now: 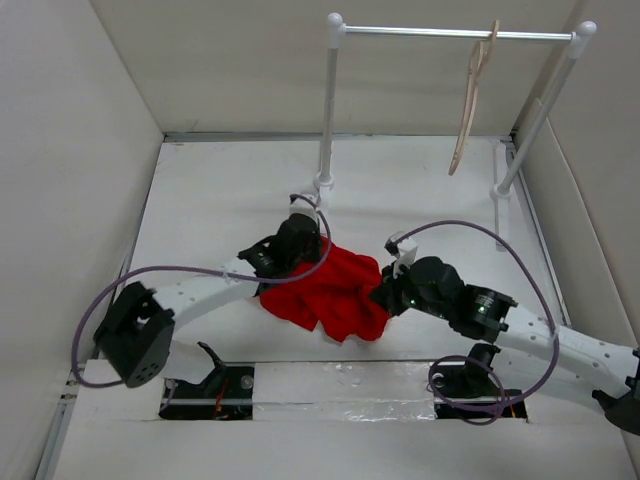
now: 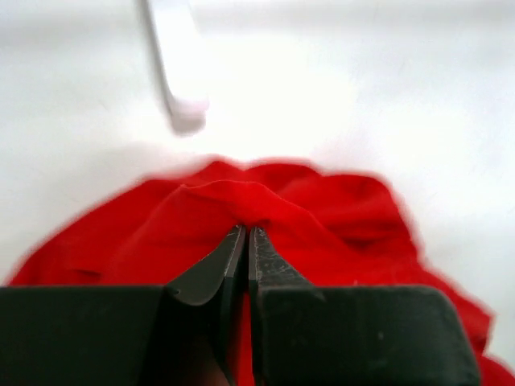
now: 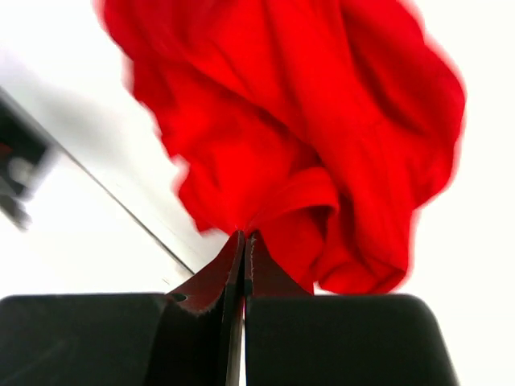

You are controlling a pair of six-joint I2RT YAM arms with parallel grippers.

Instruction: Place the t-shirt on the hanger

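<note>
The red t-shirt (image 1: pixel 335 295) lies crumpled on the white floor between the arms. My left gripper is over its upper part, shut, its tips at a fold of red cloth; whether fabric is pinched is unclear. My right gripper is shut at the lower right part of the shirt, its tips at a raised fold; a grip is not clear either. The wooden hanger (image 1: pixel 467 100) hangs from the rail at the upper right.
A white rack with a rail (image 1: pixel 455 34) stands at the back, its posts at centre and right. Free floor lies at back left and right of the shirt. Walls enclose both sides.
</note>
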